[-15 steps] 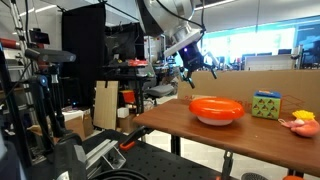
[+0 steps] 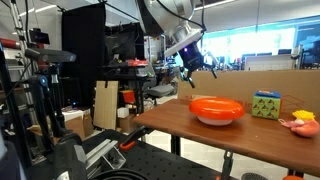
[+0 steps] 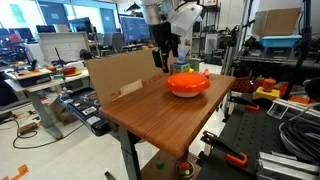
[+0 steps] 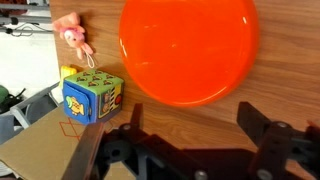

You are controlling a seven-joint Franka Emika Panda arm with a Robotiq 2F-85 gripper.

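A wide orange-red dish (image 2: 217,107) rests on the wooden table, with a paler underside showing in the first exterior view. In the second exterior view the same dish (image 3: 188,83) lies toward the far end of the tabletop. My gripper is open above the table, its two dark fingers far apart at the bottom corners of the wrist view. Between them there is only bare wood, and the dish's rim lies just beyond. Nothing is held.
A colourful cube (image 4: 92,96) with blue and green faces stands beside the dish, near the table's edge. A pink soft toy (image 4: 74,36) lies past it. Bare wooden tabletop (image 3: 150,115) stretches across the near side in the second exterior view.
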